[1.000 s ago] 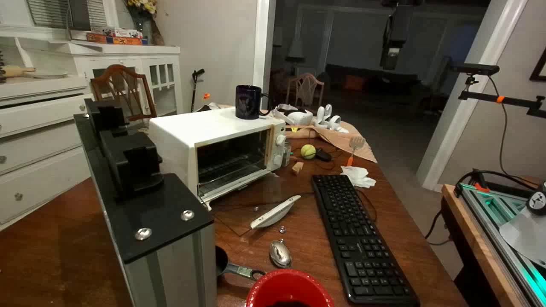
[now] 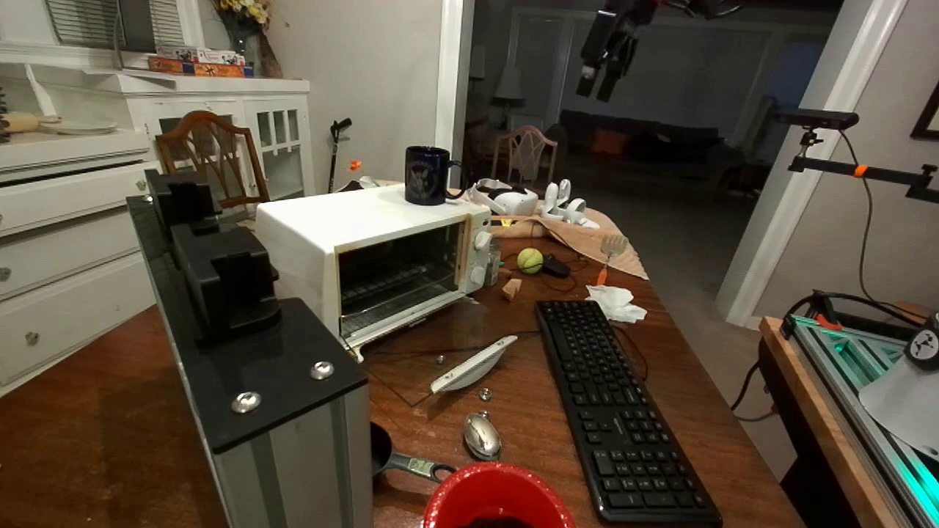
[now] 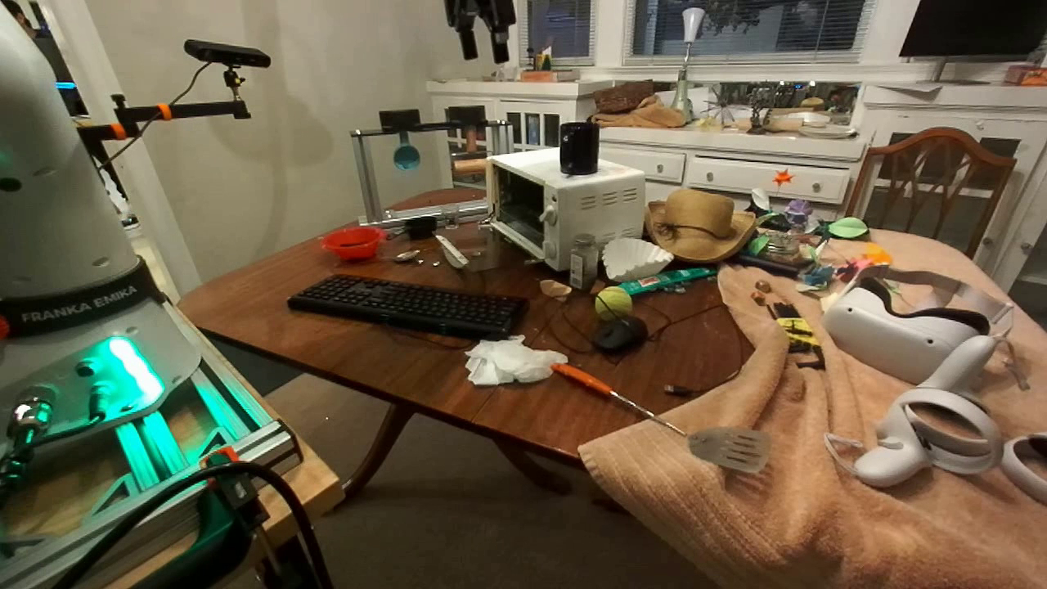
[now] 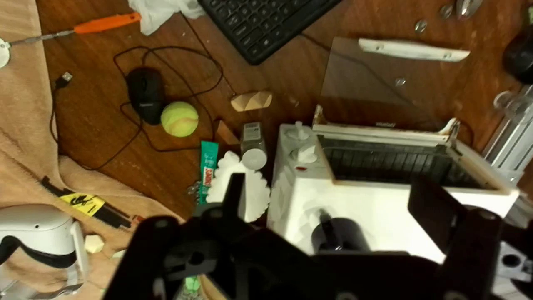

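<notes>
High above the table, my gripper (image 3: 487,54) stands open with nothing between its fingers; it also shows at the top of exterior view 1 (image 2: 602,86). In the wrist view its two dark fingers (image 4: 233,195) are spread wide apart. Below it a dark blue mug (image 2: 428,176) stands upright on top of the white toaster oven (image 2: 352,214), its handle toward the control-knob side. In the wrist view the mug (image 4: 339,234) appears between the fingers, partly covered by the gripper body. The oven's front is uncovered, showing the rack inside.
A black keyboard (image 3: 407,304), tennis ball (image 3: 613,303), mouse (image 3: 620,334) and spatula (image 3: 726,447) lie on the table before the oven. A straw hat (image 3: 698,224) and glass jar (image 3: 583,263) stand close beside it. A red bowl (image 2: 498,497) sits near the black-topped frame (image 2: 290,378).
My gripper has moved left in exterior view 1 and turned, so both fingers now show separately. The mug, oven and table items have not moved.
</notes>
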